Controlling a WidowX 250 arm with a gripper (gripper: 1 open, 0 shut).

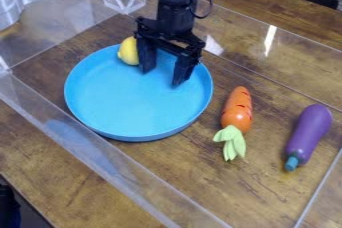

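My black gripper (170, 55) hangs at the top centre, low over the back rim of a blue plate (127, 97). Its dark fingers point down at the plate, open, with nothing between them. A yellow object (128, 48), partly behind the gripper, sits at the plate's back left.
An orange toy carrot (237, 112) with pale green leaves lies right of the plate. A purple toy eggplant (307, 134) lies further right. The wooden table (160, 182) is clear in front, with transparent strips along the left and right edges.
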